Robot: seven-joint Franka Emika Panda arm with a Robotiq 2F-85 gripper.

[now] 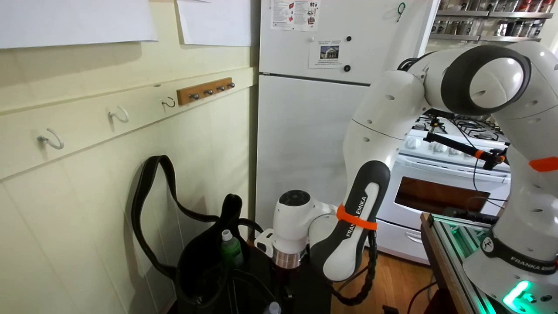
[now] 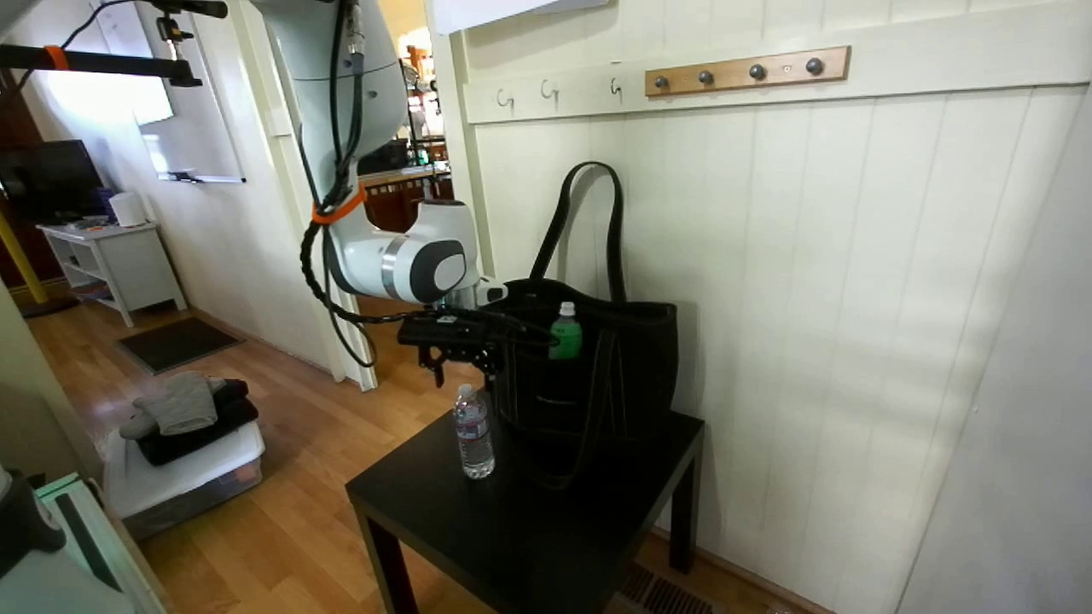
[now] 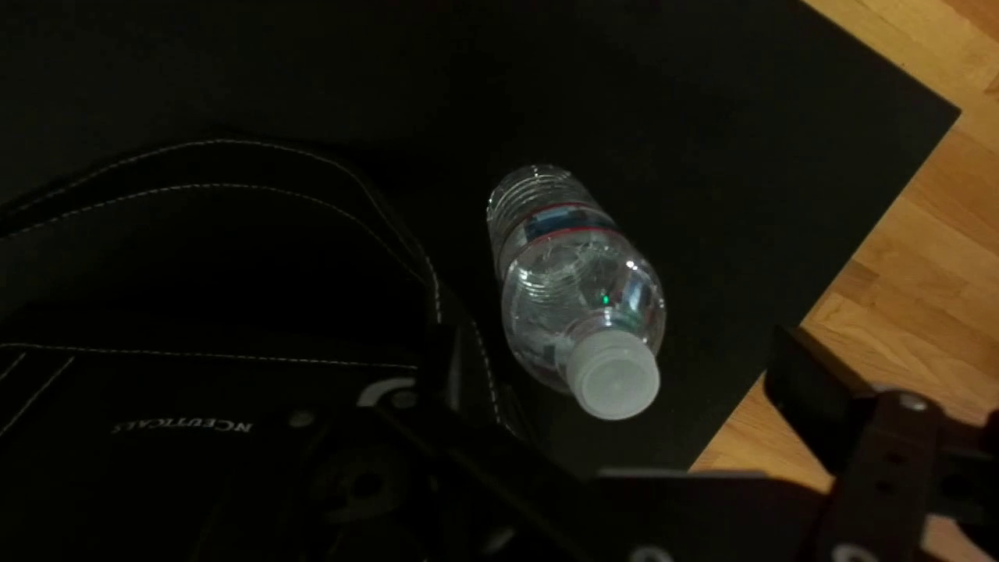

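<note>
A clear water bottle (image 3: 576, 272) with a white cap stands upright on the black table (image 2: 450, 517), beside a black tote bag (image 2: 640, 358). Just above the bottle (image 2: 473, 435) hangs my gripper (image 2: 461, 373), pointing down. In the wrist view its dark fingers (image 3: 824, 403) are spread wide, the bottle's cap showing in the space between them with nothing gripped. A green bottle (image 2: 566, 333) with a white cap pokes out of the bag's opening. In exterior view 1 only the top of the water bottle (image 1: 273, 308) shows, at the bottom edge.
One bag strap (image 2: 619, 230) stands up against the wall; another strap (image 3: 271, 164) droops close to the water bottle. The table's front part is bare. A white fridge (image 1: 303, 146) and stove (image 1: 439, 178) stand behind the arm.
</note>
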